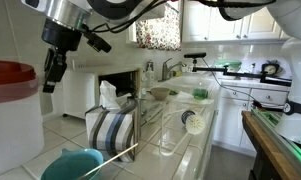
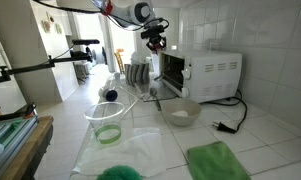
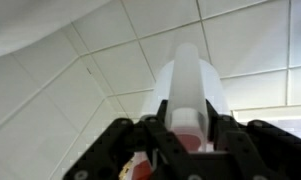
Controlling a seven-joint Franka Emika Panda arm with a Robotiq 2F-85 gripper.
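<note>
My gripper is shut on a pale, rod-like object (image 3: 188, 85), whose near end looks pinkish; its exact kind is unclear. In exterior view 1 the black gripper (image 1: 53, 80) points down beside a large white container (image 1: 15, 128) with a red upper part (image 1: 10, 76). From exterior view 2, the gripper (image 2: 156, 46) hangs high near the back wall, beyond the toaster oven. The held object's far end is hard to make out there.
A striped holder (image 1: 112, 132) and a teal bowl (image 1: 72, 165) stand below. The toaster oven (image 2: 212, 80), a pale bowl (image 2: 180, 113), a clear cup (image 2: 107, 125) and a green cloth (image 2: 216, 162) share the counter. Bare tiles show at the right.
</note>
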